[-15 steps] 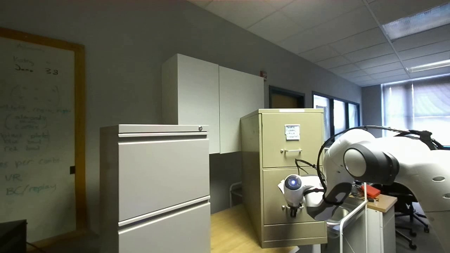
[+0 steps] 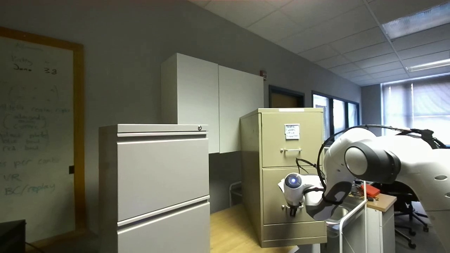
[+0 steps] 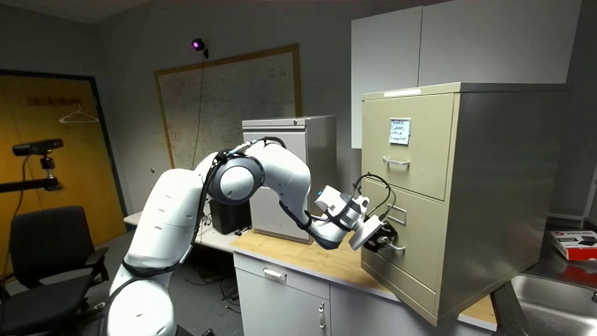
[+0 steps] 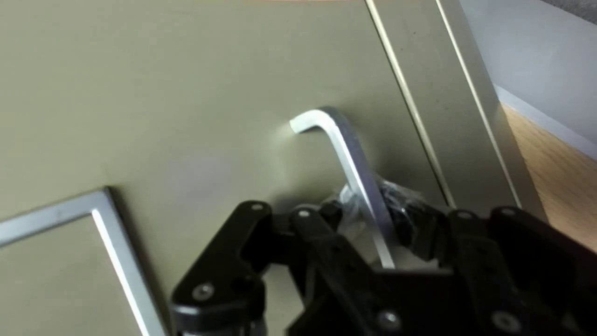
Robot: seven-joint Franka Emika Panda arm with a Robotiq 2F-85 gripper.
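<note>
A tan two-drawer filing cabinet [image 3: 496, 185] stands on a wooden counter, both drawers flush with its front. In the wrist view the lower drawer's silver bar handle [image 4: 358, 168] runs down between my fingers, one on each side of it. My gripper is shut on this handle; clear plastic wrapping shows around the fingertips. From exterior view 2 the gripper [image 3: 383, 240] meets the lower drawer front [image 3: 422, 241] at its handle. The upper drawer's handle [image 3: 396, 162] is free, below a paper label [image 3: 399, 131].
A grey cabinet [image 2: 162, 177] stands on the same counter, with white wall cupboards [image 3: 481, 42] above. A metal sink [image 3: 551, 302] and a red-and-white box [image 3: 574, 245] lie to the right in exterior view 2. Cables [image 3: 386, 187] loop beside my wrist.
</note>
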